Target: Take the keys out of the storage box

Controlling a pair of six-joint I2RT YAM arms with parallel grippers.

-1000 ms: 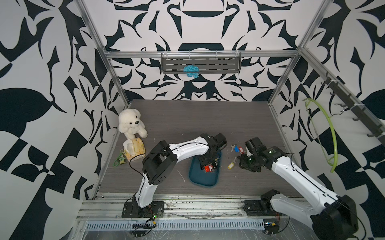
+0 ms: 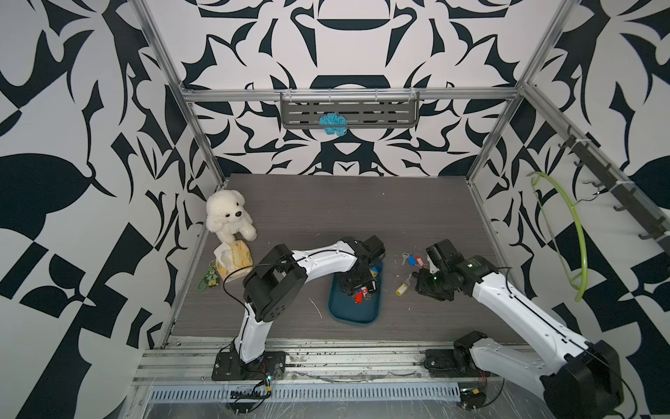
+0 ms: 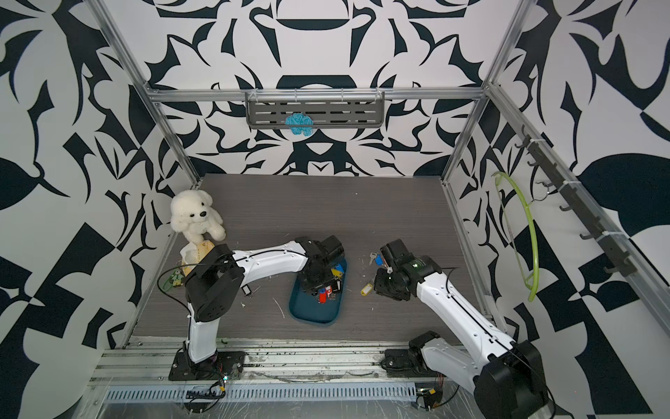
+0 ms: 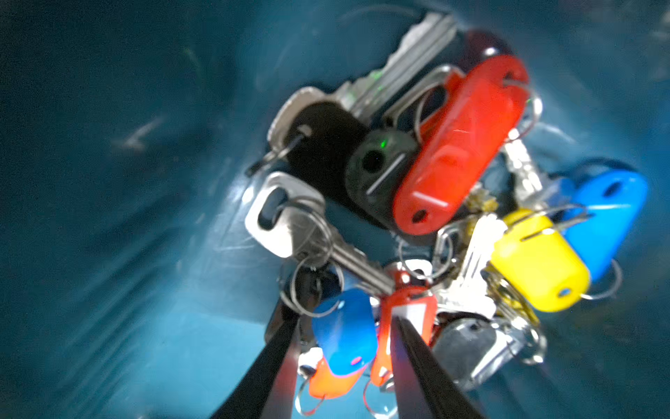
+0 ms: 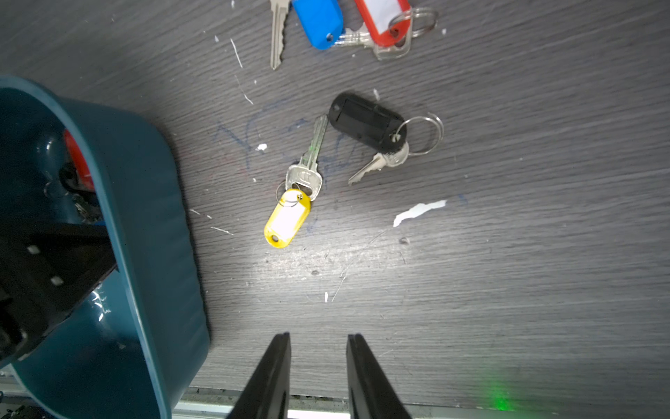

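In the left wrist view my left gripper is open over a pile of keys in the blue storage box (image 2: 354, 313). A blue-tagged key (image 4: 345, 335) and a red-framed tag (image 4: 407, 312) show between its fingers; whether they touch it is unclear. Around them lie a big red tag (image 4: 460, 146), a yellow tag (image 4: 541, 262), another blue tag (image 4: 607, 216) and several bare keys. My right gripper stands part open above the table right of the box, nothing between its fingers.
On the table right of the box lie a yellow-tagged key (image 5: 287, 218), a black-tagged key (image 5: 366, 122) and blue (image 5: 319, 21) and red (image 5: 382, 19) tags with keys. A white plush dog (image 2: 229, 215) sits far left. The back of the table is clear.
My left gripper has shifted slightly to the left over the box, and more of the coloured tags now shows beside it. The right arm looks still.
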